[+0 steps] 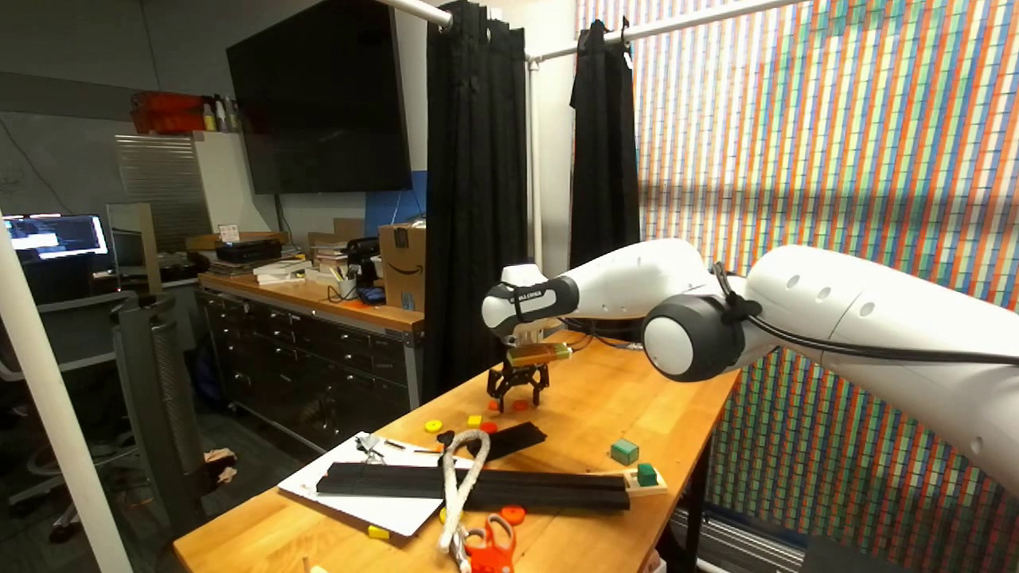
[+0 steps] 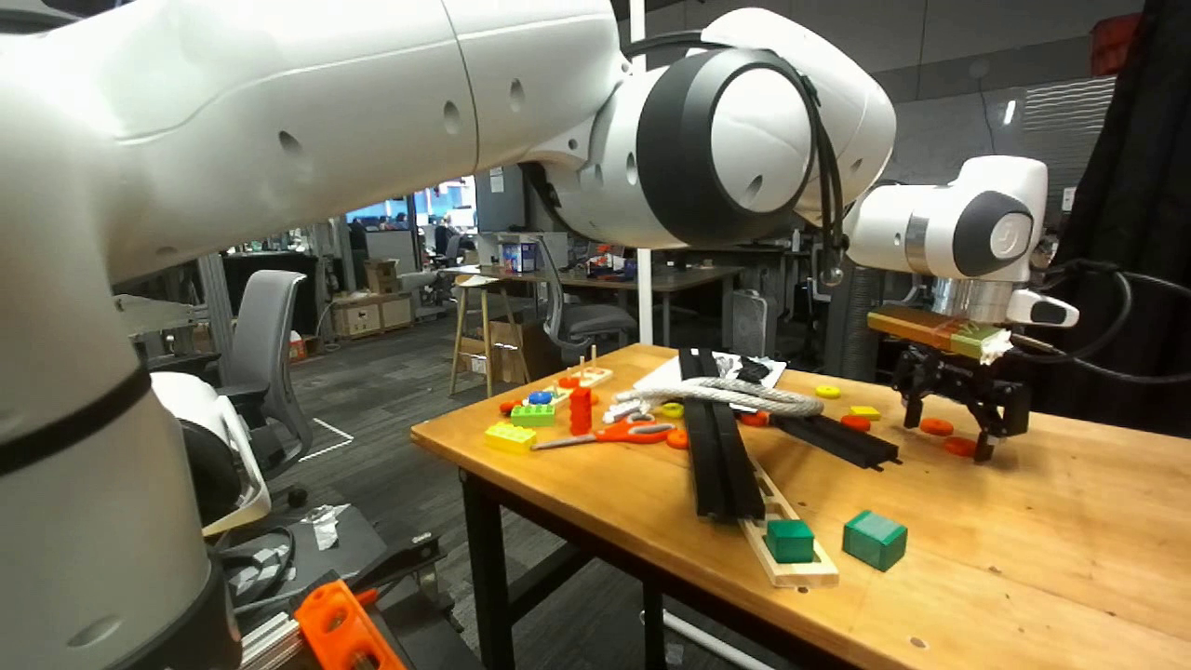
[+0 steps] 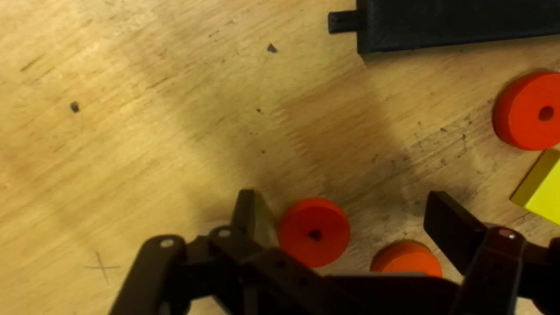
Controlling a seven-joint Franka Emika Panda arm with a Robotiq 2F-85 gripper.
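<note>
My gripper stands open low over the far part of the table, its fingers spread wide. Between them in the wrist view, nearer the left finger, lies a red disc with a centre hole. A second, orange-red disc sits by the right finger, partly covered by the gripper. Neither disc is held. In the second exterior view the two discs show flat on the wood by the fingertips. Another red disc and a yellow block lie off to the right in the wrist view.
Black track pieces and a pale rope loop lie over a white board. Orange-handled scissors rest near toy blocks. Two green blocks occupy the near edge. Bare wood stretches beyond them.
</note>
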